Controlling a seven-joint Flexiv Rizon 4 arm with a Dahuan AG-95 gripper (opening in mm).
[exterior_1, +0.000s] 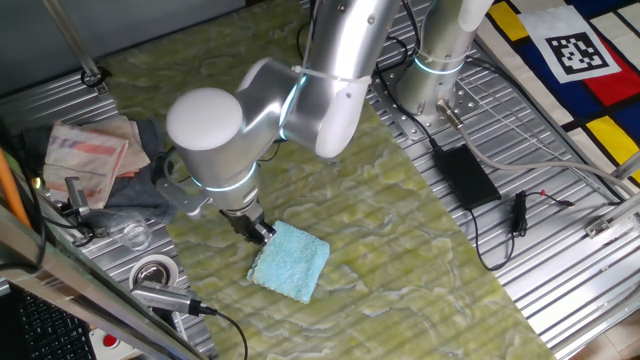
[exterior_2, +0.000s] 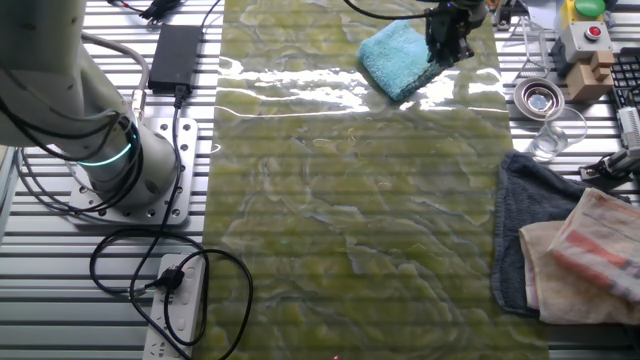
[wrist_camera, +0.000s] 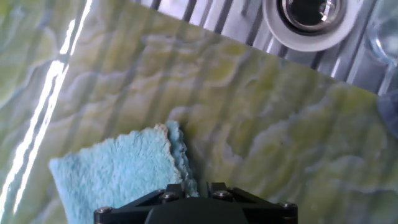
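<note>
A light blue towel (exterior_1: 290, 262), folded into a square, lies on the green marbled mat. My gripper (exterior_1: 266, 233) is down at its upper left corner in exterior view 1, pointing at the mat. Seen from exterior view 2, the dark fingers (exterior_2: 447, 42) meet the right side of the towel (exterior_2: 396, 60). In the wrist view the towel (wrist_camera: 118, 171) fills the lower left, its layered edge running down to my gripper. The fingertips appear close together there; whether cloth is between them cannot be made out.
On the slatted metal table beside the mat are a white-rimmed round dish (exterior_2: 539, 98), a clear cup (exterior_2: 548, 143), and folded cloths (exterior_2: 590, 250). A black power adapter (exterior_1: 466, 177) and cables lie near the arm's base. Most of the green mat (exterior_2: 350, 230) is bare.
</note>
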